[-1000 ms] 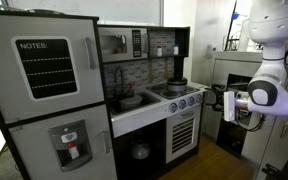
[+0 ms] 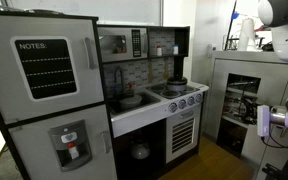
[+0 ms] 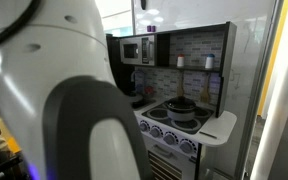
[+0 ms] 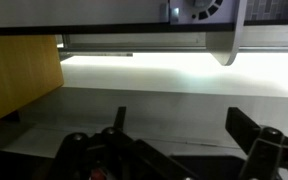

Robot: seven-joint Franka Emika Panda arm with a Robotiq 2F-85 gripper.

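Note:
My gripper is open in the wrist view, its two dark fingers wide apart with nothing between them. In exterior view 1 the white arm is at the right edge, to the right of the toy kitchen and partly out of frame; its fingertips are hard to make out there. A dark pot stands on the stove top, and it shows as a lidded pot in exterior view 2. A round metal kettle or pot is in the opening below the sink.
The toy fridge is at the left, the microwave above the sink. Knobs line the oven front. A grey cabinet stands behind the arm. Wood floor lies clear before the oven. The arm blocks much of exterior view 2.
Between about a second ago and now, the arm has moved right in exterior view 1, away from the kitchen and partly out of frame. The kitchen and its pots look unchanged.

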